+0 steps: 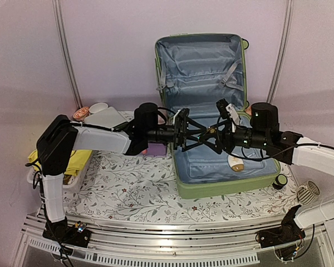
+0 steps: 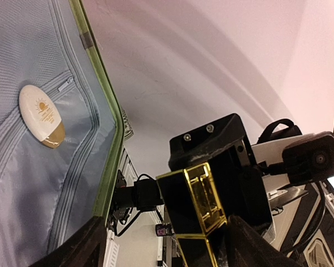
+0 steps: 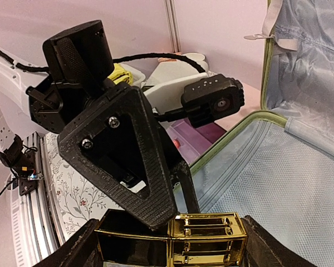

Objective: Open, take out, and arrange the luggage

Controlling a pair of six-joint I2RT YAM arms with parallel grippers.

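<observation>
An open green suitcase (image 1: 228, 186) with grey-blue lining fills the middle right, lid raised at the back. A white-and-tan oval item (image 1: 235, 162) lies inside it. My right gripper (image 1: 214, 139) is shut on a shiny gold-and-black case (image 3: 206, 239) above the suitcase. My left gripper (image 1: 203, 136) has its fingers apart, reaching from the left to that same case, close around or against it; whether it touches is unclear.
A purple drawer box (image 1: 156, 150) stands left of the suitcase, and a white bin (image 1: 67, 186) with yellow cloth is at far left. A dark jar (image 1: 280, 181) and striped mug (image 1: 307, 192) sit at right. The front-middle table is clear.
</observation>
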